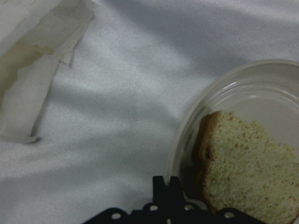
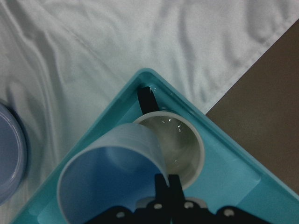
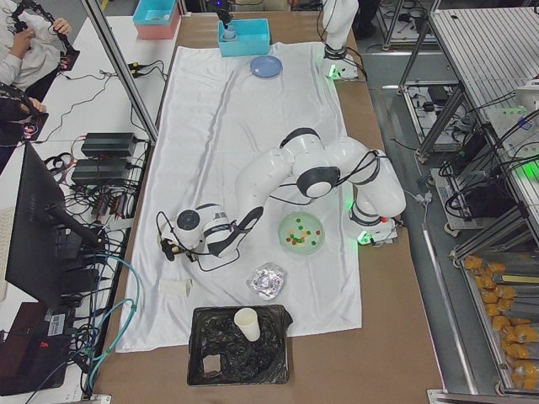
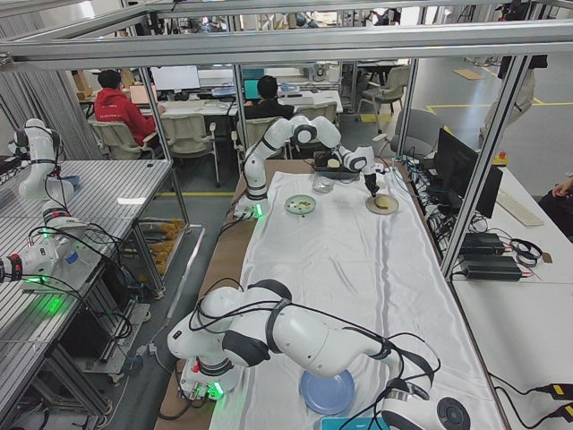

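In the left wrist view my left gripper is shut on the rim of a plate (image 1: 275, 93) holding a slice of bread (image 1: 247, 168). A crumpled white paper (image 1: 28, 79) lies to the left. In the right wrist view my right gripper is shut on the rim of a blue cup (image 2: 107, 177), which is tilted over a white mug (image 2: 180, 144) with a black handle, in a turquoise bin (image 2: 243, 191).
A blue plate (image 3: 265, 66) lies near the bin. A green plate with small pieces (image 3: 301, 233), crumpled foil (image 3: 266, 280) and a black-lined tray (image 3: 240, 362) with a white cup (image 3: 248, 324) are at the other end of the cloth from the bin. The cloth's middle is clear.
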